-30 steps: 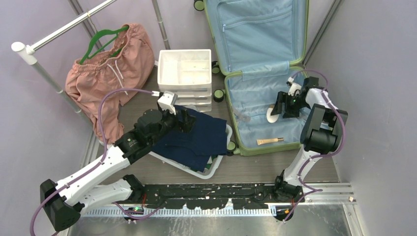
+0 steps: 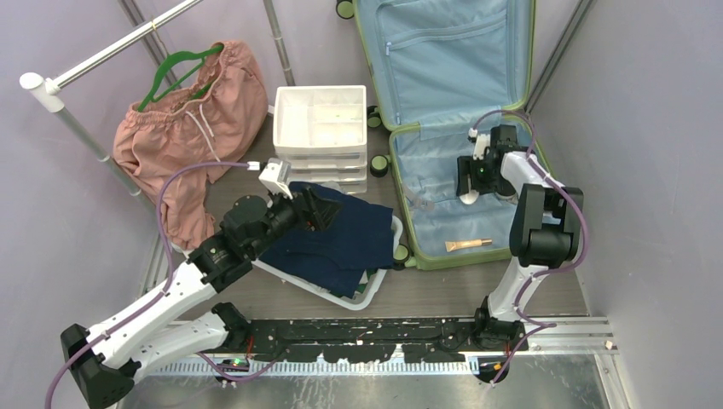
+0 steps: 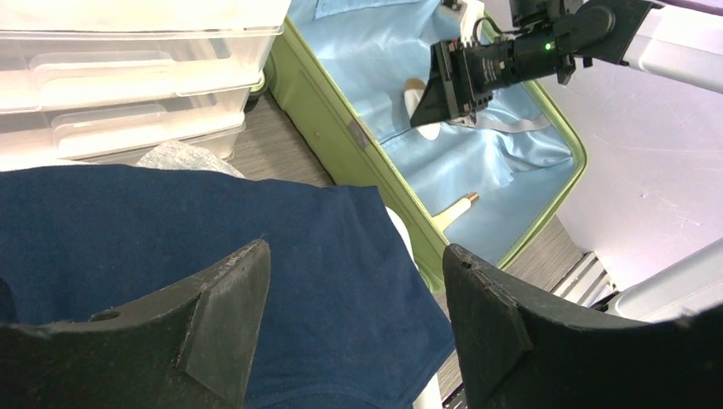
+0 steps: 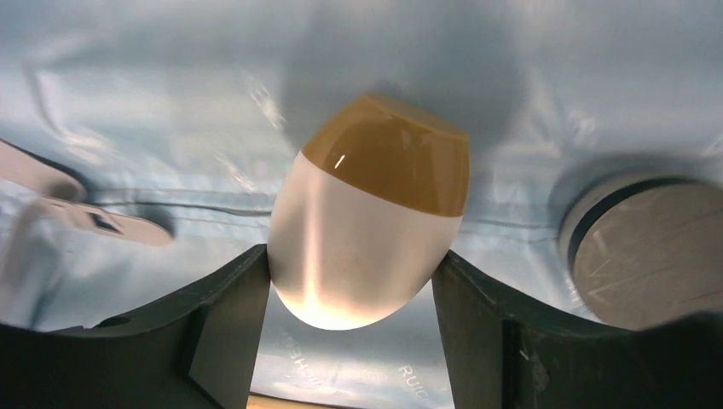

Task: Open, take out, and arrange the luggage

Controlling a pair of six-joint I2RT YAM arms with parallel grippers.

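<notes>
The green suitcase (image 2: 411, 239) lies open, blue lining showing. In it, my right gripper has its fingers on either side of a white bottle with a tan top (image 4: 362, 204), tips touching it; whether it grips firmly is unclear. A tan tube (image 2: 467, 244), a grey strap (image 4: 111, 226) and a round grey tin (image 4: 648, 251) also lie inside. My left gripper hangs open over dark navy clothes (image 2: 349, 239) in a white basket (image 2: 358, 302).
A white drawer unit (image 2: 320, 111) stands behind the basket. Pink clothing (image 2: 170, 153) hangs on a green hanger at the left rail. Grey walls border the right side.
The right arm has shifted left within the suitcase, onto the white bottle. The left arm has moved slightly toward the lower left.
</notes>
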